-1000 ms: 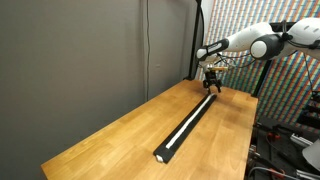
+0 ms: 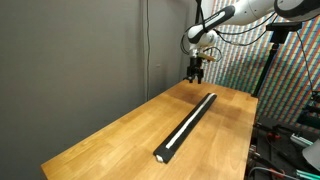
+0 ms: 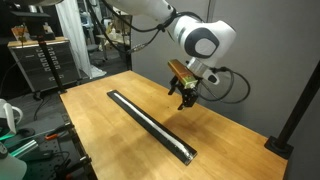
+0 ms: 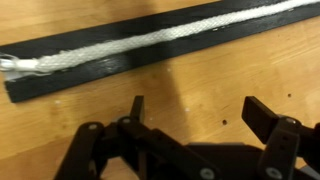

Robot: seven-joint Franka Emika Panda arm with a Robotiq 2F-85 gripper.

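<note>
A long black strip (image 2: 178, 139) lies flat on the wooden table, with a white rope (image 4: 150, 40) stretched straight along its middle. In the wrist view one end of the rope shows a bound, whitish tip near the strip's left end. My gripper is open, its two dark fingers wide apart with only bare wood between them. From the exterior views the gripper (image 3: 187, 101) hangs above the table beside the strip, on the side toward the grey panel, touching neither strip nor rope.
The wooden table (image 2: 105, 140) is otherwise mostly bare, with wide free room around the strip. A tall grey panel (image 2: 90, 70) stands along one side. Dark stands and cables (image 2: 282, 145) are at the table's near right edge.
My arm has moved away from over the strip's far end, toward the grey panel and left in exterior view 1. Strip and rope lie where they were.
</note>
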